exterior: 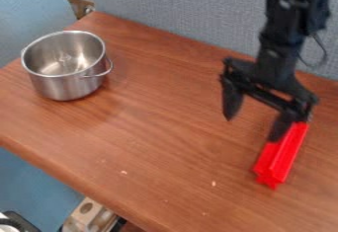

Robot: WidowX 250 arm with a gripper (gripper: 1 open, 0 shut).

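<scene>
My black gripper (256, 109) is open and slightly blurred, at the right side of the wooden table. Its fingers point downward, above the upper end of a long red object (279, 159) that lies lengthwise near the table's right side. I cannot tell whether the fingers touch it.
A steel pot (63, 63) with side handles stands at the back left. The middle and front left of the table are bare. A grey padded wall (185, 4) runs along the back, and a blue surface shows beyond the table's left edge.
</scene>
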